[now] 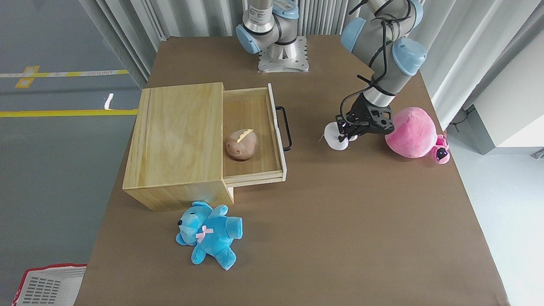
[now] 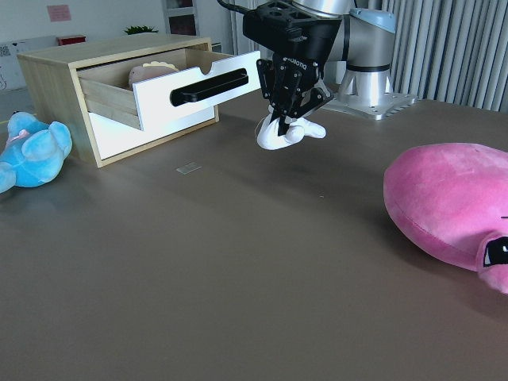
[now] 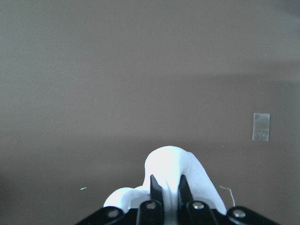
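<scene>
My gripper is shut on a small white plush, which in the left view hangs beneath the black gripper body, just right of the open drawer front. The wooden drawer unit has its drawer pulled out, with a brown round plush bearing a yellow crest inside. A black handle is on the drawer's front.
A blue teddy bear lies in front of the drawer unit. A pink plush sits at the table's right edge, near my gripper. My arm's base stands at the back. The front right table is clear.
</scene>
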